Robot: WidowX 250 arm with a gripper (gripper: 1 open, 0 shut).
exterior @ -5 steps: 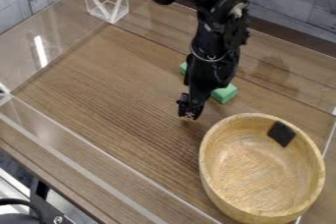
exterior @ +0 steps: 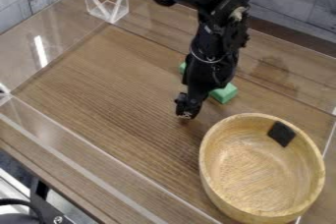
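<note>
My black gripper [exterior: 197, 96] hangs low over the middle right of the wooden tabletop, its fingers open. Right beside and behind it lies a green object [exterior: 222, 93], partly hidden by the gripper and arm; whether they touch I cannot tell.
A round beige tub [exterior: 260, 188] with a dark patch [exterior: 281, 134] on its rim fills the lower right. A clear acrylic stand [exterior: 109, 2] stands at the upper left. The left and centre of the table [exterior: 98, 100] are clear.
The gripper has shifted very slightly to the left. The green object shows no clear movement.
</note>
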